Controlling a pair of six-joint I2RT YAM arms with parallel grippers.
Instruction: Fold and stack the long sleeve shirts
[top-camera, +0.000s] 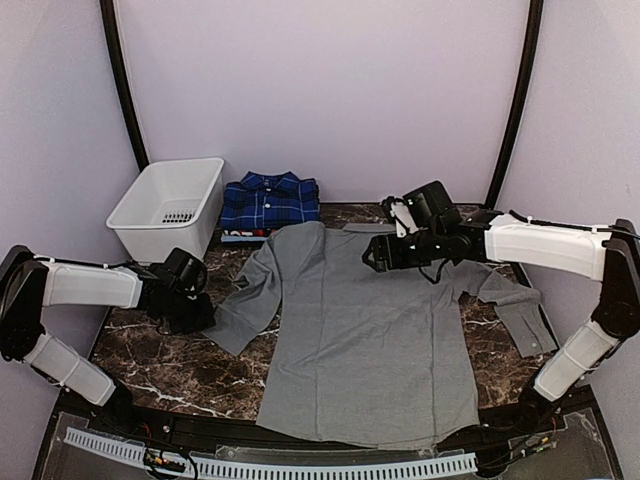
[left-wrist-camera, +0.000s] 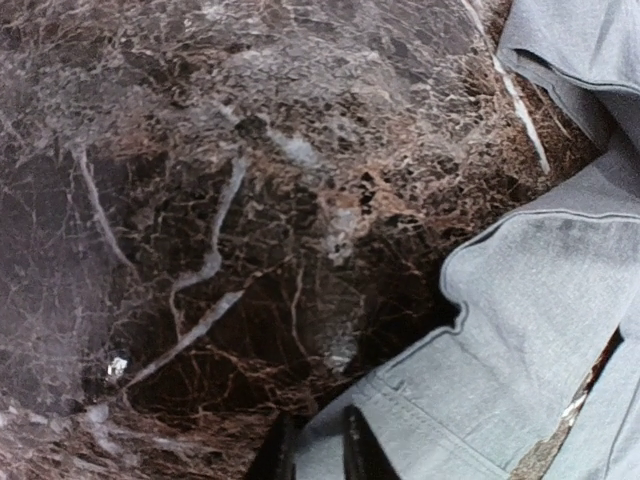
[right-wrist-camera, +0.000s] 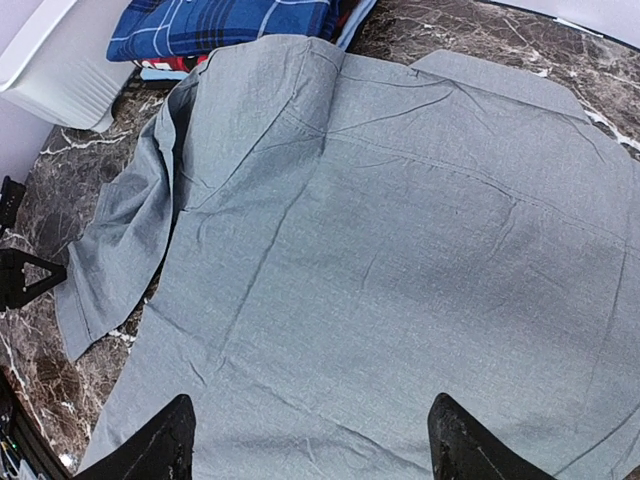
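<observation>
A grey long sleeve shirt lies spread over the table, its left sleeve bent outward and down. At that sleeve's cuff is my left gripper. In the left wrist view its fingers stand part open, with the cuff's corner showing between and beneath them; no firm hold shows. My right gripper hovers over the shirt's upper body, open, and only cloth lies below its spread fingers in the right wrist view. The right sleeve stretches out at the far right.
Behind the shirt, a folded blue plaid shirt tops a small stack of folded garments. Left of it stands a white basket. Bare dark marble table shows at the front left.
</observation>
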